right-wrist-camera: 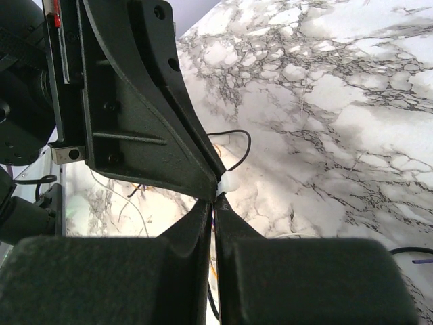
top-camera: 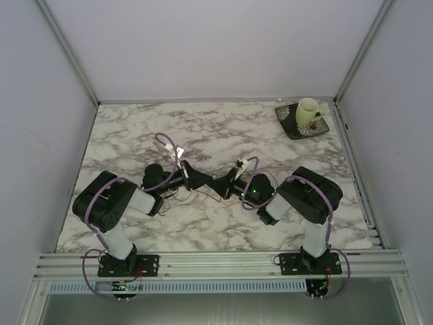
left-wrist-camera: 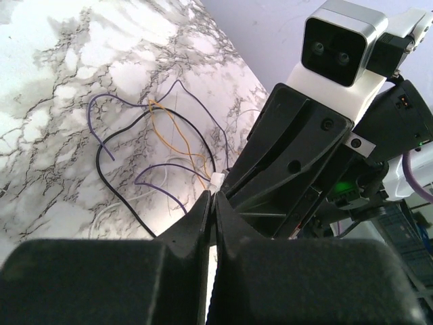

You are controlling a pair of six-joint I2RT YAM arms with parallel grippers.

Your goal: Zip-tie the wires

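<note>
My left gripper and right gripper meet tip to tip over the middle of the table, both shut. A small white piece, probably the zip tie's head, sits right at the meeting fingertips; the same white piece shows beside the left fingers' ends in the right wrist view. Whether either pair of fingers pinches it cannot be made out. Below them the wires lie loosely looped on the marble: a black wire, a purple wire, an orange wire and a pale one. The arms partly hide the bundle.
A green mug stands on a dark patterned mat at the back right. Bare marble lies behind the grippers and in front of them. Walls close off the back and sides.
</note>
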